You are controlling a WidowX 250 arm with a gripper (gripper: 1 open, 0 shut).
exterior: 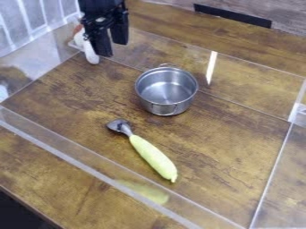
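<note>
My black gripper [103, 29] is at the top left, raised near a white object [86, 48] that is partly hidden behind it; whether its fingers hold anything is too small to tell. A steel pot [166, 90] stands in the middle of the wooden surface. Below it lie a small metal scoop-like utensil [118, 126] and a pale yellow-green corn-like item [153, 157], end to end, possibly one piece.
Clear panels border the wooden work area [227, 143] on several sides. The wood to the right and lower left of the pot is bare. A dark strip runs along the back right.
</note>
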